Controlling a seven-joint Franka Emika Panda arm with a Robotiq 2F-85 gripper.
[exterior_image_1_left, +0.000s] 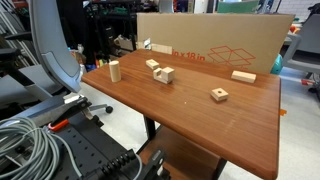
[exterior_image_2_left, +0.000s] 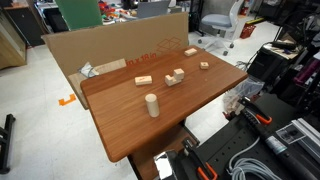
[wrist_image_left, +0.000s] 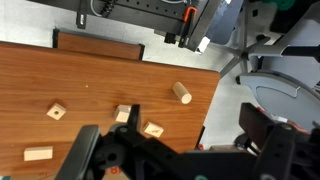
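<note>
In the wrist view my gripper stands open, its dark fingers wide apart at the bottom of the picture and nothing between them in grasp. It is high above the table. A pale wooden cylinder (wrist_image_left: 182, 93) lies within the view, and exterior view 2 shows this cylinder (exterior_image_2_left: 152, 105) upright near the table's edge. Towards the middle is a notched or stacked block piece (exterior_image_1_left: 163, 74). A flat block (exterior_image_1_left: 152, 63) sits behind it. Further along are a small square block (exterior_image_1_left: 219, 94) and a flat rectangular block (exterior_image_1_left: 243, 76).
The brown wooden table (exterior_image_1_left: 180, 105) has wide bare areas between the pieces. A tall cardboard panel (exterior_image_1_left: 215, 40) stands along its far side. Cables (exterior_image_1_left: 30, 150) lie on the black base surface beside the table. Part of a grey office chair shows at upper left in exterior view 1.
</note>
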